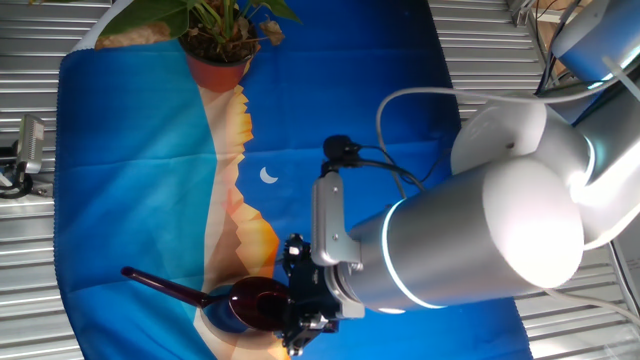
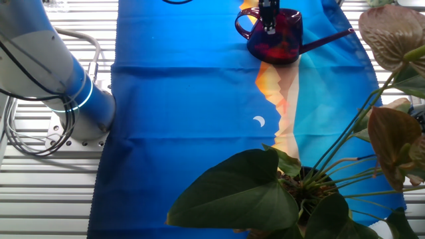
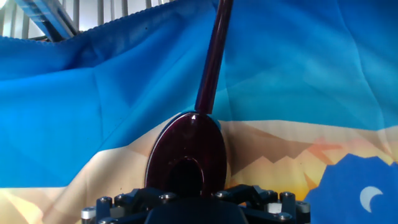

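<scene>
A dark red, glossy watering can [image 1: 262, 304] stands on the printed cloth, its long spout [image 1: 165, 287] pointing left in exterior view 1. My gripper [image 1: 292, 298] is at the can's handle end, its two fingers spread wide apart. From the other side, exterior view 2 shows the can [image 2: 277, 41] upright, its loop handle [image 2: 242, 24] to the left and the dark gripper fingers [image 2: 268, 18] overlapping its upper part. In the wrist view the can's body [image 3: 186, 140] lies straight ahead between the fingers. Whether a finger touches the handle is hidden.
A potted plant [image 1: 216, 72] stands at the top of the cloth in exterior view 1; its broad leaves [image 2: 232, 192] fill the near side of exterior view 2. The middle of the blue cloth [image 2: 192, 106] is clear. A slatted metal table [image 1: 25, 265] surrounds it.
</scene>
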